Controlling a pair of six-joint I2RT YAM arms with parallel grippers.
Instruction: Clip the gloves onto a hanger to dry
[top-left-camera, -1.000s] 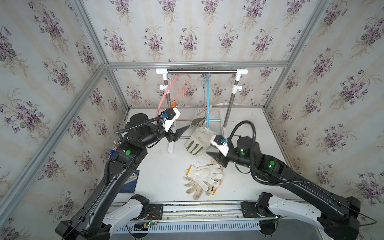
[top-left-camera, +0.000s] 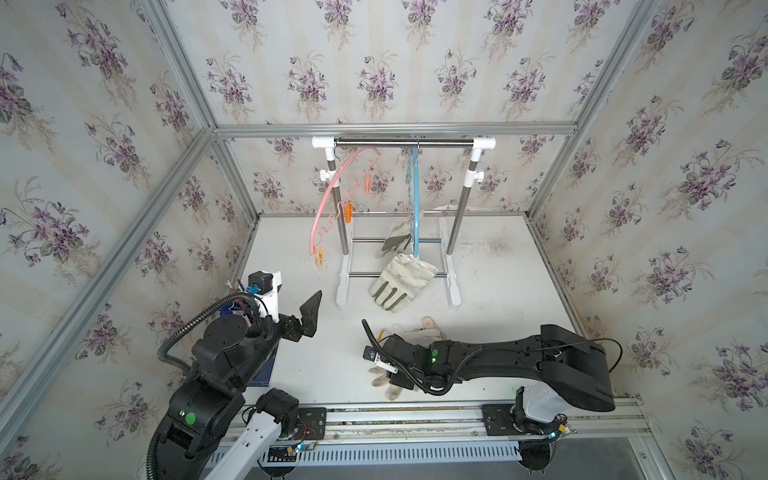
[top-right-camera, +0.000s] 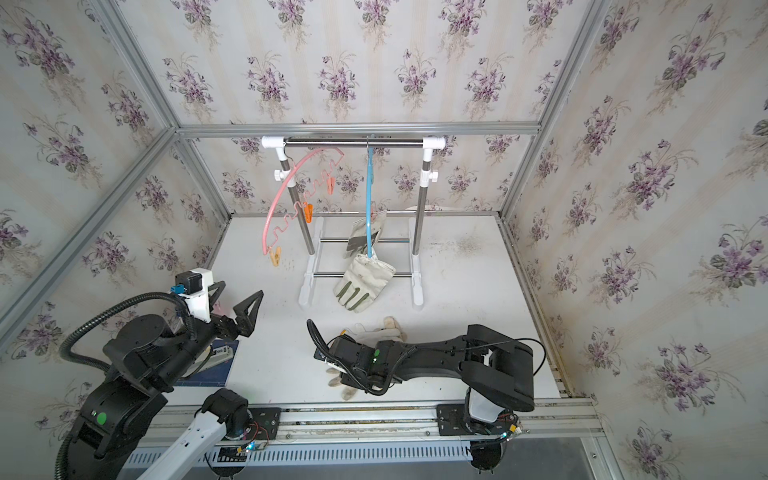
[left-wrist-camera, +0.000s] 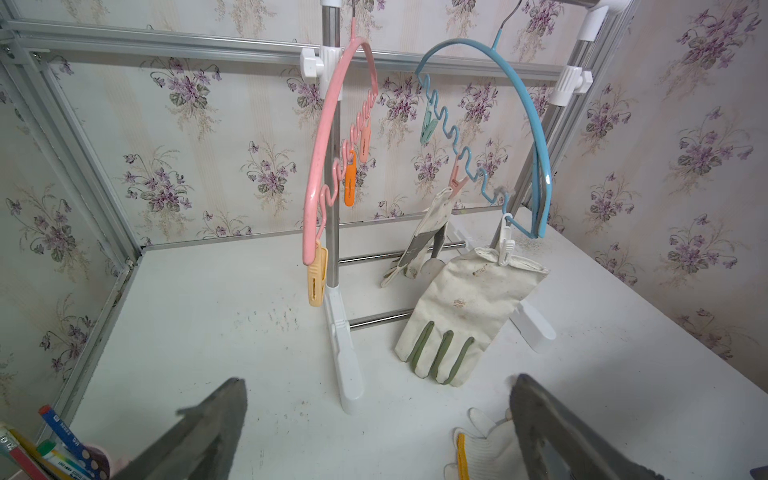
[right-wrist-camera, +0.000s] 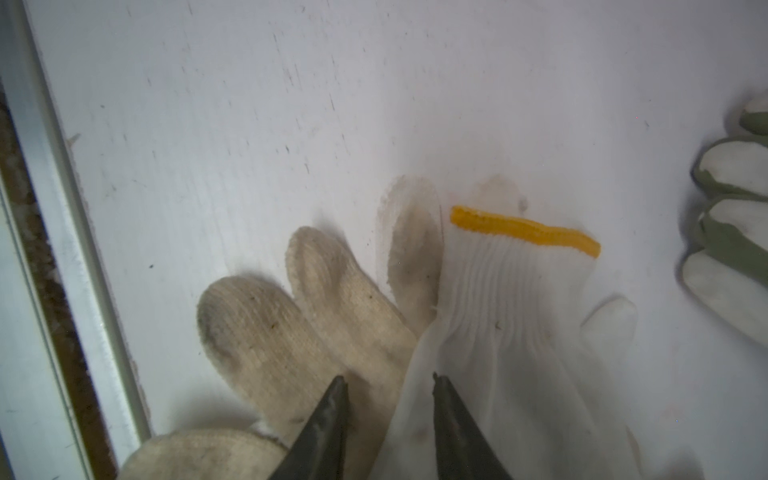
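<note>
A pair of white gloves with green-lined fingers hangs from the blue hanger (left-wrist-camera: 528, 104); the front glove (left-wrist-camera: 472, 304) is held by a white clip (left-wrist-camera: 505, 240), the other hangs behind it. The pink hanger (left-wrist-camera: 320, 160) has clips with no glove, among them a yellow clip (left-wrist-camera: 317, 276). On the table lie a white knit glove with a yellow cuff (right-wrist-camera: 512, 336) and a beige glove (right-wrist-camera: 304, 344) partly under it. Just over these two, my right gripper has its fingers apart. My left gripper stands open and empty, left of the rack.
The drying rack (top-left-camera: 404, 144) stands at the back, its white feet on the table. A blue board (top-right-camera: 209, 364) lies at the front left, and a pen cup (left-wrist-camera: 96, 460) stands on the left. The table's right side is free.
My right arm has swung down to the front, over the loose gloves, away from the hanging glove. My left arm has drawn back left and forward, away from the rack.
</note>
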